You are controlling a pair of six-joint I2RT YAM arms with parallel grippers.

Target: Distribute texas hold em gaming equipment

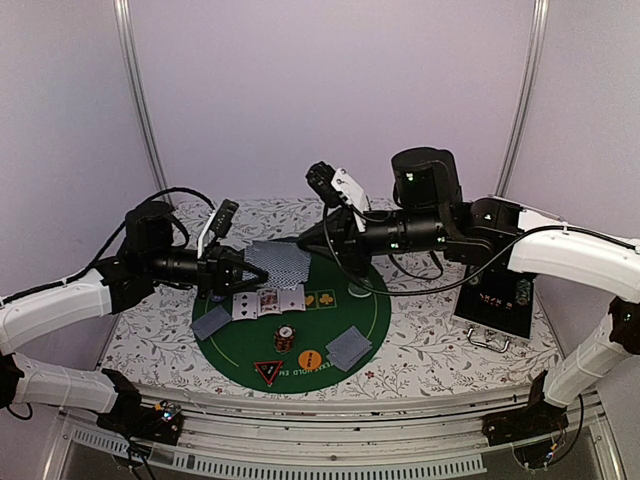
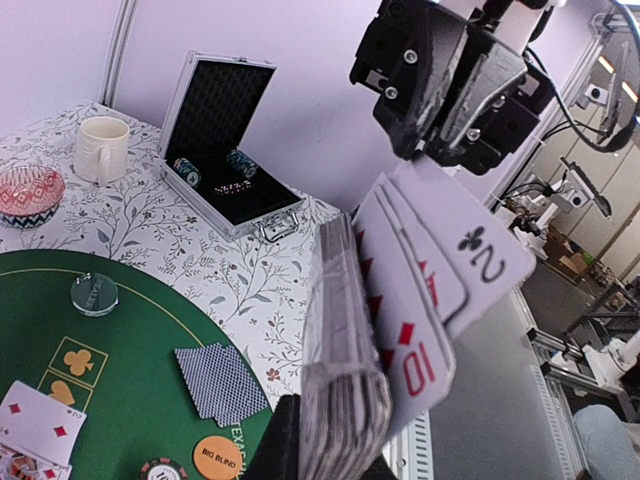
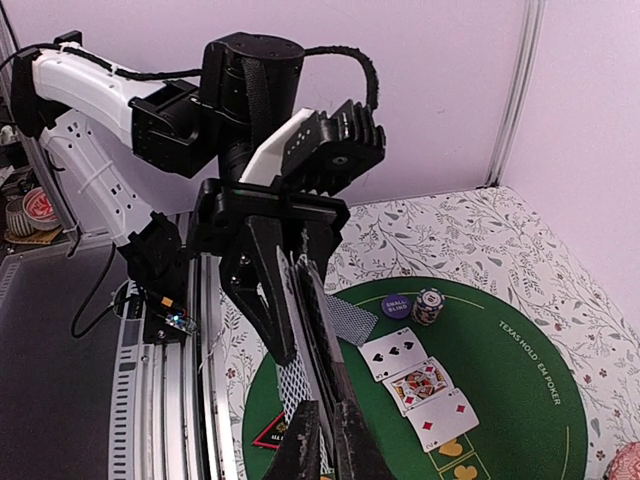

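Note:
A deck of playing cards [image 1: 282,264] with patterned backs hangs above the green poker mat [image 1: 300,328], with my left gripper [image 1: 262,275] shut on it. In the left wrist view several cards fan out from the deck, a two of clubs [image 2: 478,245] outermost. Their upper edge meets the fingertips of my right gripper, which is shut on it at the deck's right side. Three face-up cards [image 1: 268,302] lie on the mat. Face-down cards rest at its left [image 1: 211,321] and front right [image 1: 349,348].
A chip stack [image 1: 284,338], a red triangle marker [image 1: 268,371] and an orange big blind disc [image 1: 310,359] sit on the mat, with a clear disc [image 2: 94,294] farther right. An open chip case [image 1: 496,305] stands at the right. A mug [image 2: 102,150] and a bowl [image 2: 30,195] are behind the mat.

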